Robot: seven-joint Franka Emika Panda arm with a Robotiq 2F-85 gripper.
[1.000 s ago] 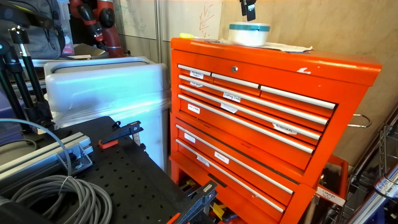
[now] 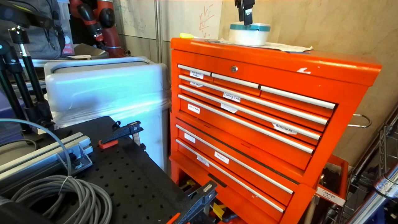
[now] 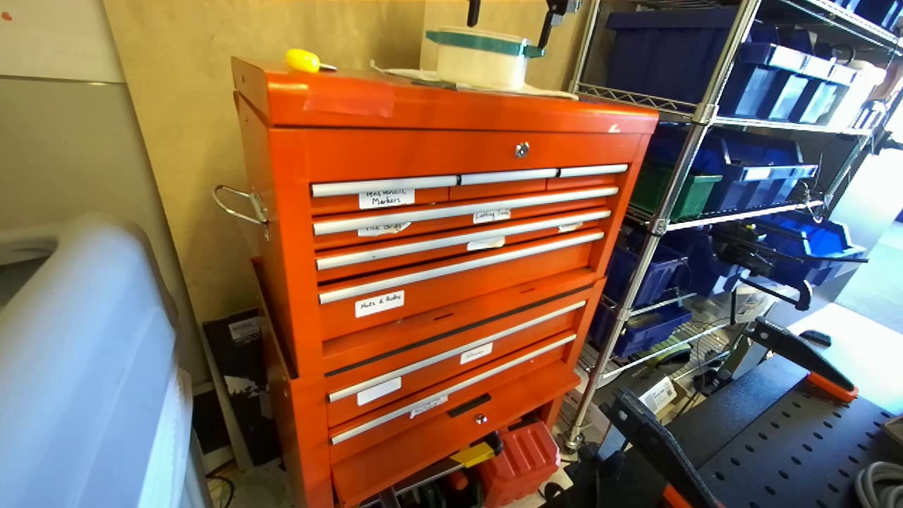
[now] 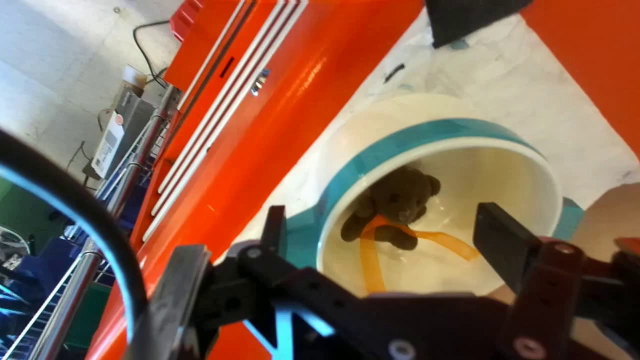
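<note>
A white pot with a teal rim band [image 2: 249,35] stands on top of the red tool chest [image 3: 465,114]. Inside it, in the wrist view, lies a small brown teddy bear [image 4: 400,197] with an orange ribbon [image 4: 447,242]. My gripper is over the pot, its two fingers wide apart and nothing held between them. In exterior view 2 the right finger [image 3: 546,34] reaches down by the pot's teal rim; whether it touches cannot be told. Most of the gripper is above the frame in both exterior views.
A whitish cloth [image 4: 516,78] lies under the pot. A yellow-handled tool [image 3: 302,60] rests at the chest top's edge. Wire shelving [image 3: 707,110] with blue bins stands beside the chest. A black perforated table [image 2: 127,179] with clamps is in front.
In exterior view 1 the gripper has come down slightly and a little to the left, closer to the pot. The pot looks almost unmoved.
</note>
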